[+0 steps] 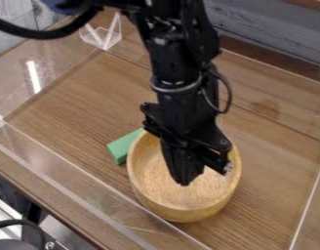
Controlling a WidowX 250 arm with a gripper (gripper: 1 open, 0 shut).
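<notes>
The black arm comes down from the top centre, its gripper [191, 161] low over a tan round bowl [176, 203], covering the back part of it. The gripper looks shut, with nothing visible between its fingers. Just left of the bowl lies a green block [122, 146], partly hidden behind the bowl and arm.
The wooden table [69, 117] is clear to the left and right. A clear plastic object [100, 32] stands at the back left. A grey wall borders the back right, and cables lie at the lower left.
</notes>
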